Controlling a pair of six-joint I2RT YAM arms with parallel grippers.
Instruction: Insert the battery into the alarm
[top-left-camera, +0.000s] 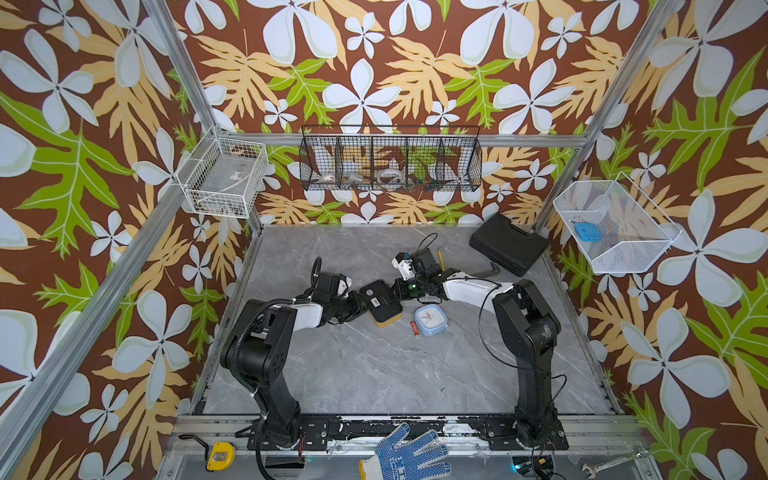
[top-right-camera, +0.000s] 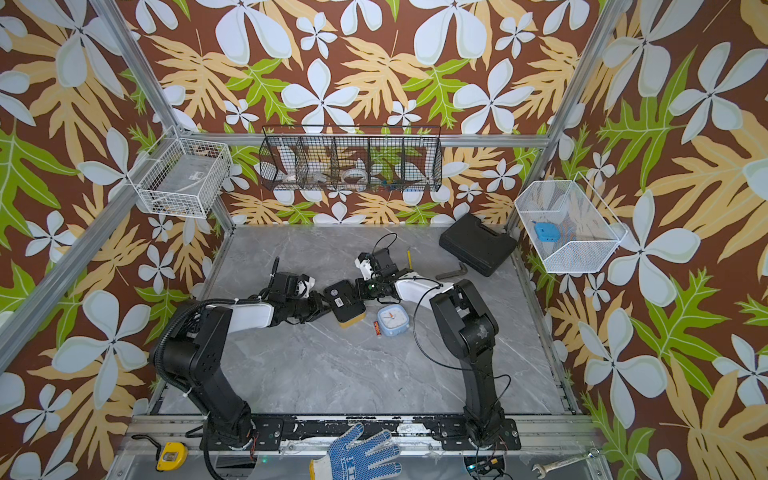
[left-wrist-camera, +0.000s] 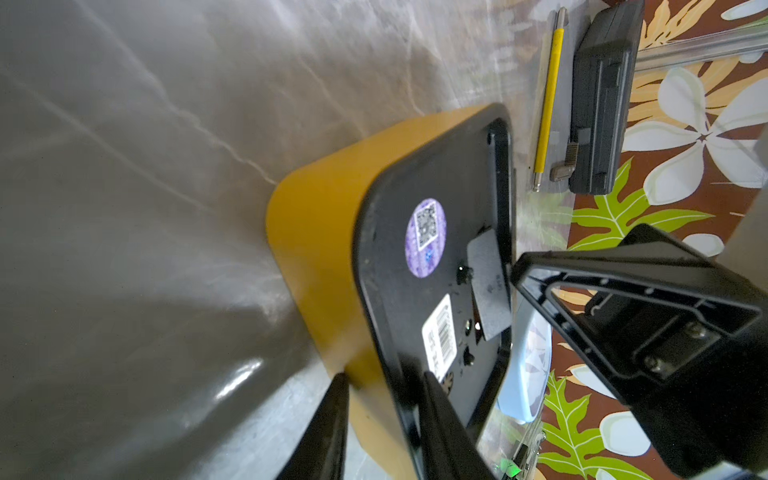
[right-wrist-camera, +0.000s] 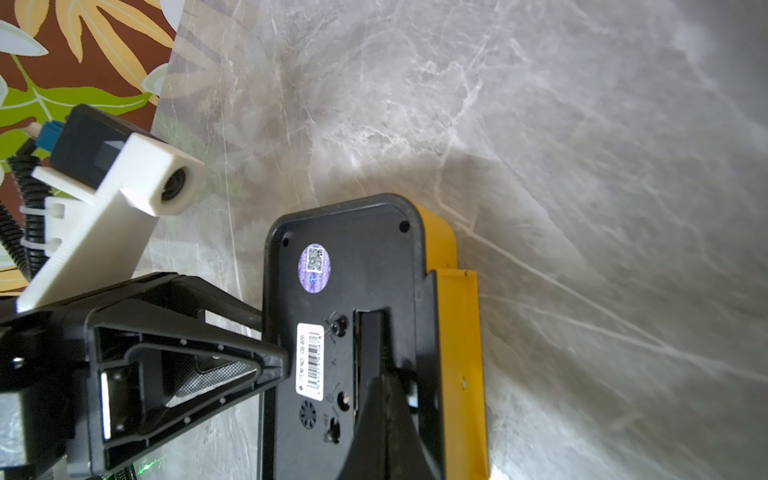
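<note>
A yellow device with a black back (top-left-camera: 381, 300) lies between my grippers, sticker, barcode and a long recess facing me. My left gripper is shut on its edge, one finger on the yellow side and the other on the black face. My right gripper is shut, fingertips at the recess near the yellow side, nothing visible between them. A small light-blue clock (top-left-camera: 431, 318) stands in front, with a small red item (top-left-camera: 415, 328) beside it, perhaps a battery.
A black case (top-left-camera: 509, 244) lies at back right, with a yellow screwdriver (left-wrist-camera: 550, 88) and a dark angled tool (top-right-camera: 451, 272) near it. Wire baskets (top-left-camera: 389, 160) hang on the frame. The front table is mostly clear.
</note>
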